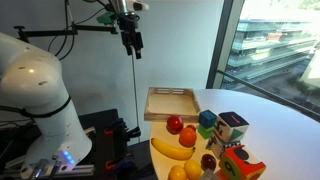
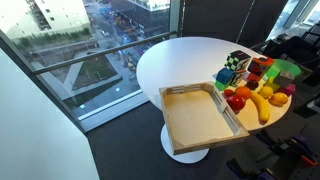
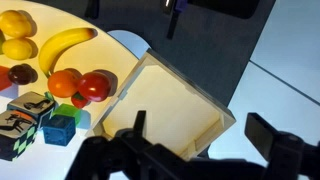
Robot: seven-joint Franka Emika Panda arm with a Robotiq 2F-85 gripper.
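My gripper [image 1: 133,50] hangs high above the floor at the upper left of the first exterior view, clear of every object. In the wrist view its two dark fingers [image 3: 262,135] stand wide apart at the bottom edge, with nothing held between them; the gripper is open. Beneath it lies a shallow wooden tray [image 3: 160,105], empty. Next to the tray on the white table are a red apple [image 3: 94,86], an orange fruit [image 3: 63,83] and a yellow banana [image 3: 66,45]. A blue cube [image 3: 59,130] rests near the patterned blocks [image 3: 17,124].
Round yellow fruits [image 3: 17,48] sit at the table's far side from the tray. More coloured boxes [image 2: 262,68] crowd that end. The tray overhangs the edge of the white table [image 2: 160,65], whose window side is bare.
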